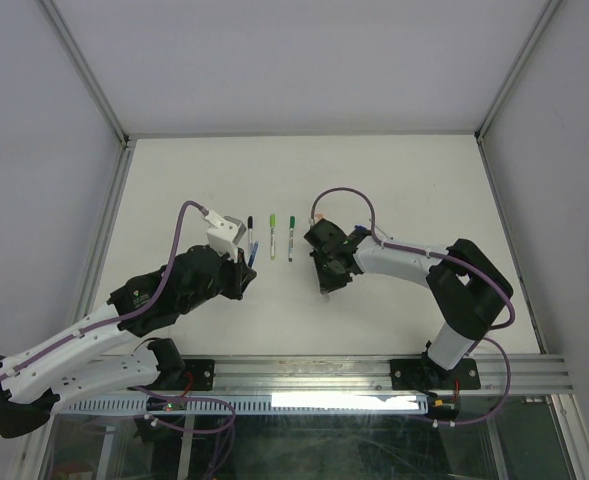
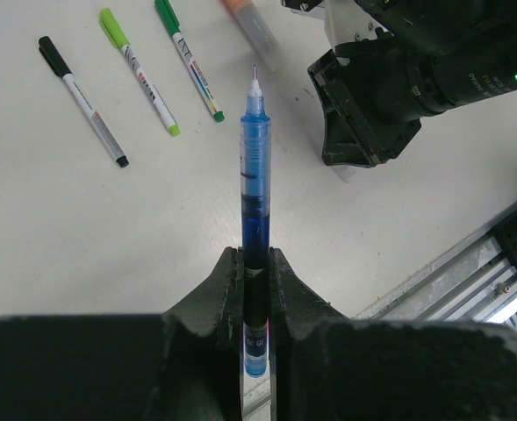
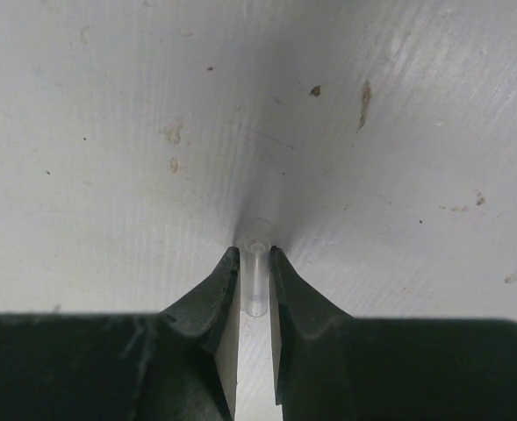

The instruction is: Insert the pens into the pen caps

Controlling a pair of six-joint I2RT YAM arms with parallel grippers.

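My left gripper is shut on an uncapped blue pen [image 2: 254,167], held upright with its tip away from the gripper in the left wrist view. In the right wrist view my right gripper is low over the table, its fingers either side of a clear pen cap [image 3: 256,289]; whether they grip it I cannot tell. Three capped pens lie on the table: black [image 2: 94,123], light green [image 2: 148,92] and green [image 2: 196,74].
An orange-ended clear item [image 2: 260,35] lies to the right of the green pen, near the right arm. The back and left of the white table [image 1: 224,175] are mostly clear.
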